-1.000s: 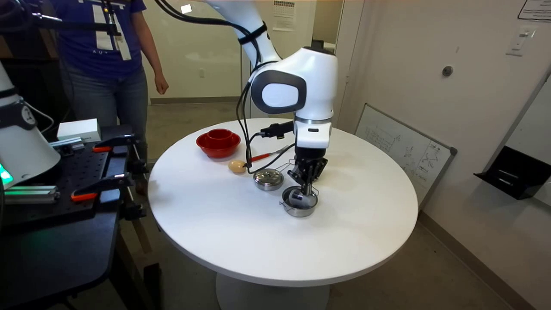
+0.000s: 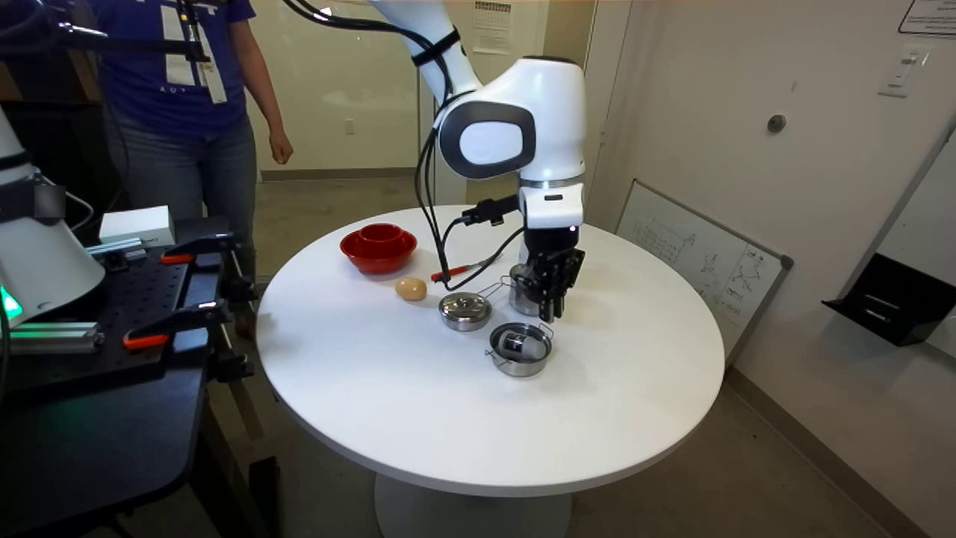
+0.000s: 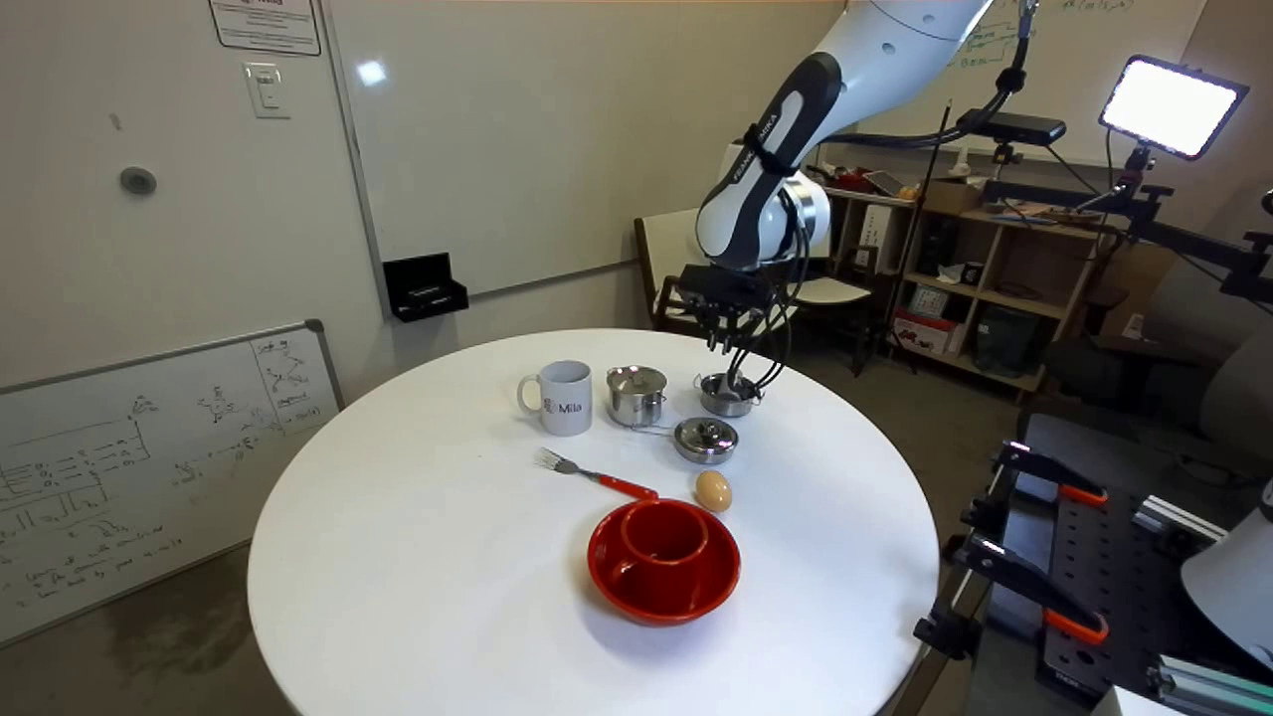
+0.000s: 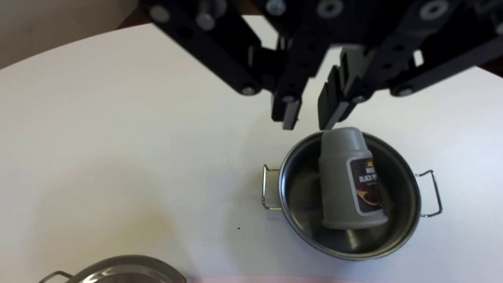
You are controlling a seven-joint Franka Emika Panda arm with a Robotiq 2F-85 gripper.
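Observation:
A grey pepper bottle (image 4: 351, 181) with a dark label lies on its side inside a small steel pot (image 4: 301, 226) with two wire handles. My gripper is above and beyond the pot's rim in the wrist view. A gap shows between its fingers, with only white table behind it; the fingers are part open and hold nothing. In exterior view 1 the gripper (image 2: 552, 314) hangs above the pot (image 2: 521, 366), clear of the bottle (image 2: 520, 344).
A lidded steel pan (image 2: 465, 312), a taller lidded pot (image 3: 636, 396), a Mila mug (image 3: 566, 400), a red-handled fork (image 3: 600, 478), an egg (image 3: 713, 490) and a red bowl (image 3: 621, 609) holding a red cup (image 3: 663, 537) share the table. The table's near side (image 2: 430, 421) is free.
The gripper has risen from the pot and shifted slightly right. My gripper, formerly down at the pot, is now raised clear of it.

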